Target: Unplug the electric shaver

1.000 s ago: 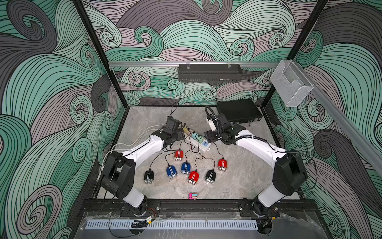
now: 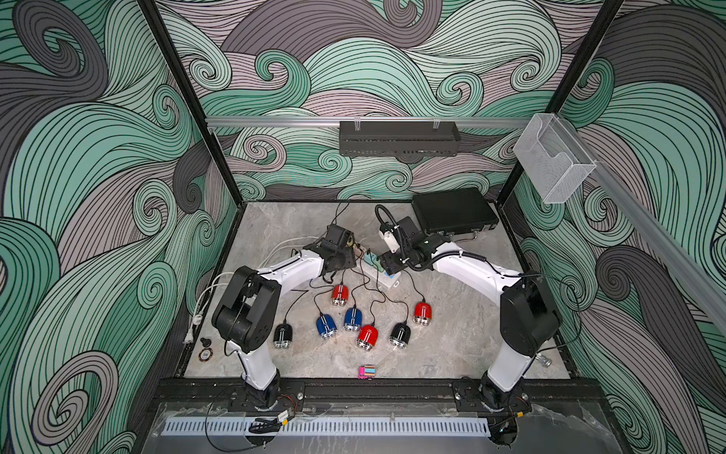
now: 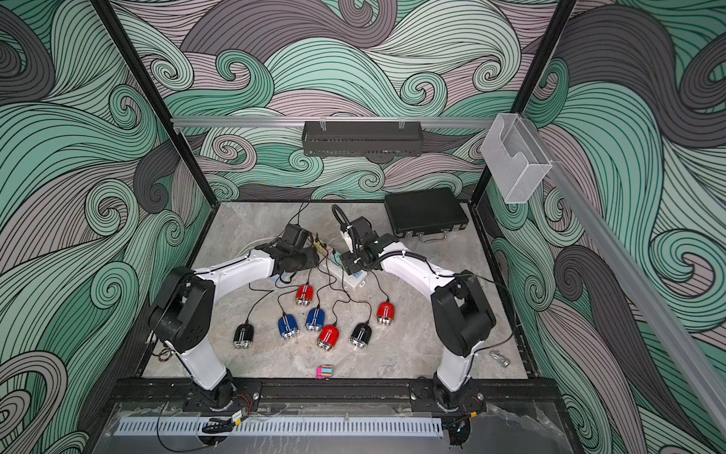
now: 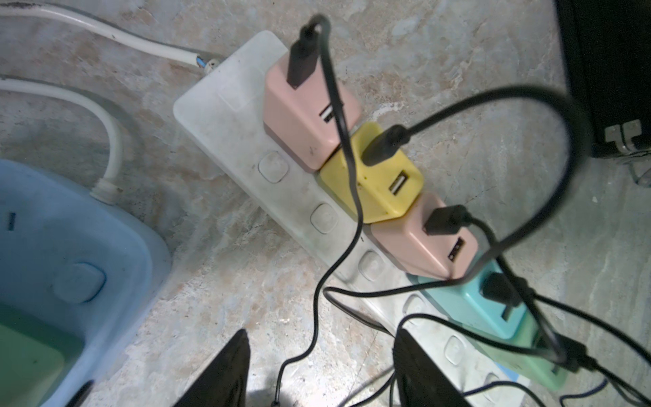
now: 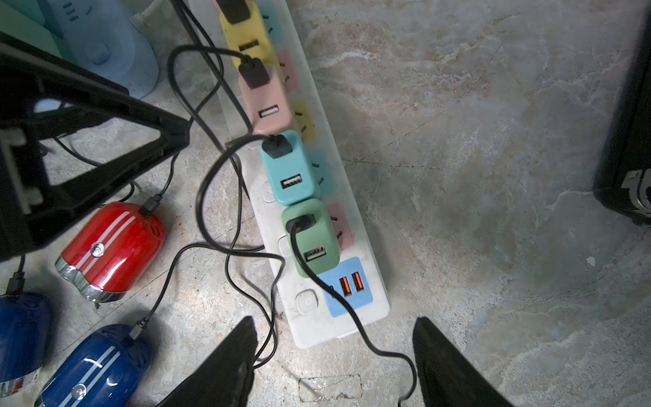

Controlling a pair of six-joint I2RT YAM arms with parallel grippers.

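Observation:
A white power strip [image 5: 339, 331] holds a row of coloured USB adapters, among them a pink adapter [image 4: 312, 112], a yellow adapter [image 4: 379, 173], a blue adapter [image 5: 287, 169] and a green adapter [image 5: 313, 244]. Black cables run from them to several shavers, such as a red shaver [image 2: 366, 337], a blue shaver [image 2: 326, 326] and a black shaver [image 2: 400, 334]. Over the strip's left side, my left gripper is open, with cables showing beyond its fingers. My right gripper stands open above the strip's near end; a black cable crosses between its fingers.
A second, blue power strip [image 4: 129, 264] lies left of the white one. At the back right is a black case [image 2: 455, 210]. A small pink toy [image 2: 366, 371] rests by the front edge. The floor right of the strip is clear.
Both arms have moved inward toward each other, the left one rightward and the right one leftward over the strip. The shavers have stayed where they were.

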